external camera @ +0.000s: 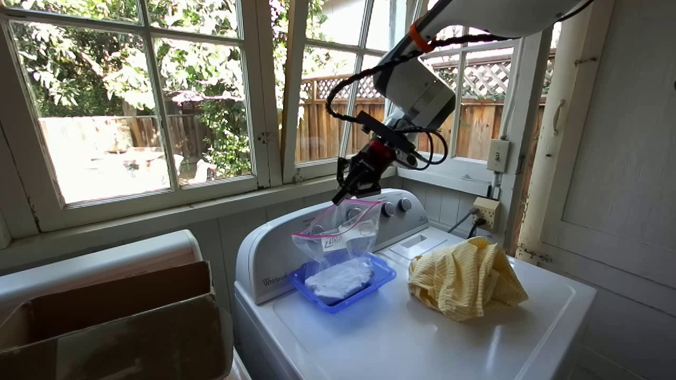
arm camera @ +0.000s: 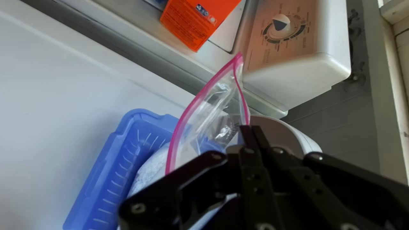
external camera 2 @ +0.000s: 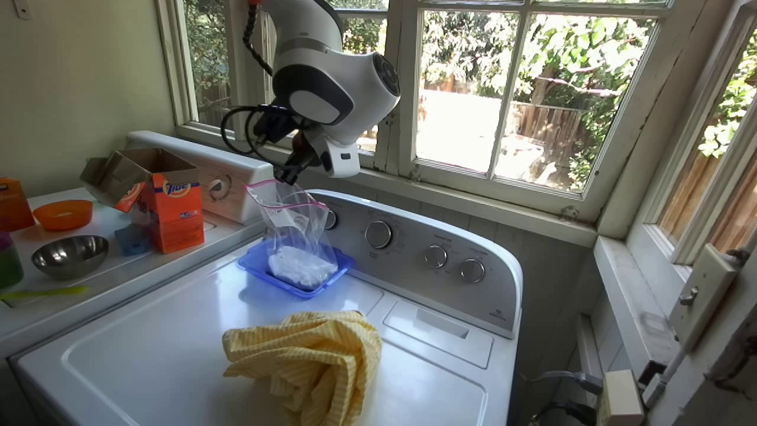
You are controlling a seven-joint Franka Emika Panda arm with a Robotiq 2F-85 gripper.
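Note:
A clear zip bag (external camera: 347,233) with a pink-edged, gaping mouth stands in a blue tray (external camera: 385,273) on the white machine's top. White contents (external camera 2: 301,267) fill the bag's bottom. At the bag's upper edge, my gripper (external camera: 336,200) points down and is shut. In the wrist view, one end of the pink edge (arm camera: 186,118) runs to the shut tips of my gripper, which appear to pinch the thin rim. The tips partly hide that spot. The bag's lower part is hidden there behind the gripper body.
A crumpled yellow striped cloth (external camera: 466,278) lies on the machine top, right of the tray in exterior view 1. The control panel (external camera 2: 408,245) rises behind. On the neighbouring machine stand an orange Tide box (external camera 2: 177,213), a metal bowl (external camera 2: 71,257) and an orange bowl (external camera 2: 62,214).

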